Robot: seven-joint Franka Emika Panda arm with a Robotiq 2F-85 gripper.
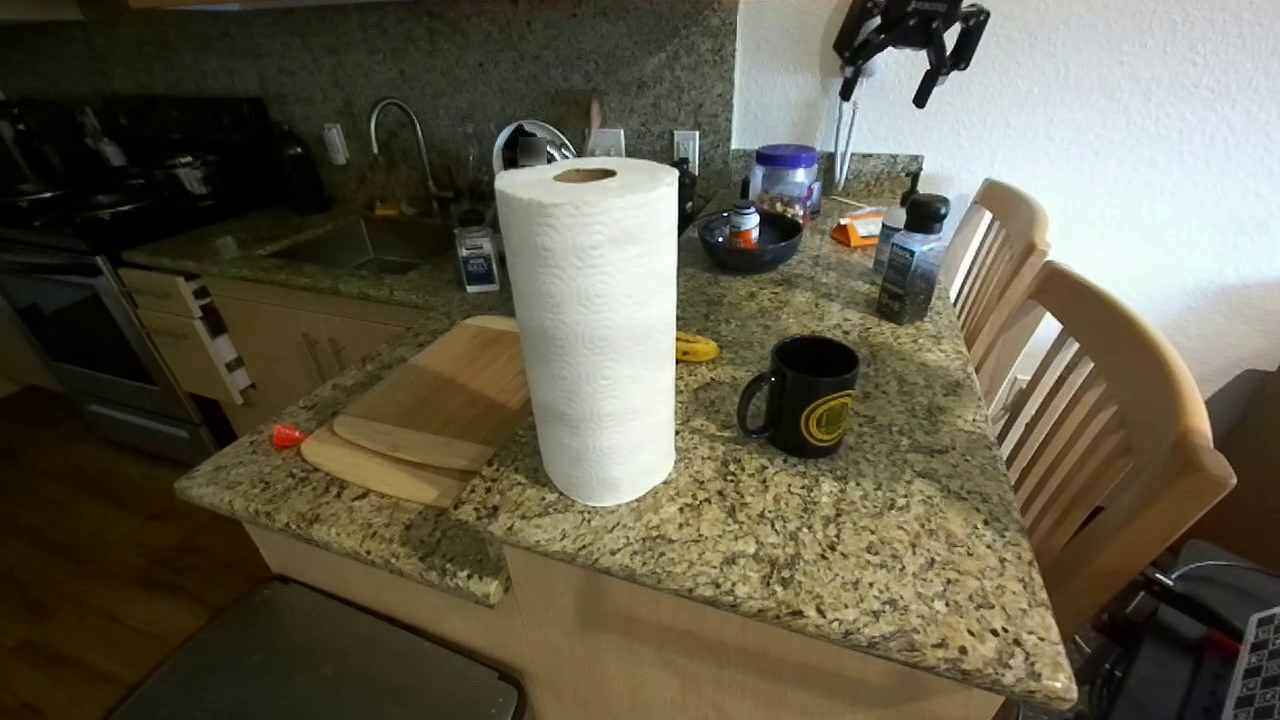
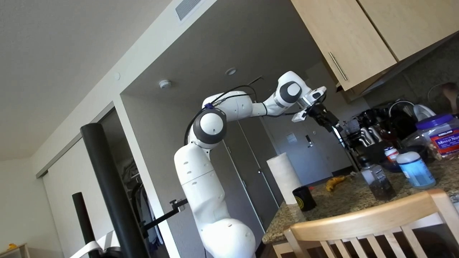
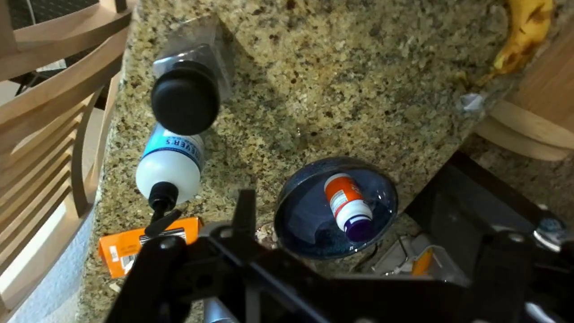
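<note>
My gripper (image 1: 888, 91) hangs open high above the far end of the counter, before the white wall in exterior view 1. Its fingers are apart with nothing between them. In the wrist view, a dark blue bowl (image 3: 301, 215) stands on the granite just beyond the black gripper parts. An orange and white pill bottle (image 3: 344, 200) with a purple cap lies tilted inside it. Left of the bowl are a pump soap bottle (image 3: 167, 168), a black-capped clear bottle (image 3: 185, 99) and an orange box (image 3: 121, 250).
A paper towel roll (image 1: 600, 348) and a black mug (image 1: 813, 396) stand near the counter's front. The banana (image 1: 696, 348) lies behind them, cutting boards (image 1: 432, 396) to the left. A purple-lidded nut jar (image 1: 783, 186) is behind the bowl. Wooden chairs (image 1: 1098, 396) line the right edge.
</note>
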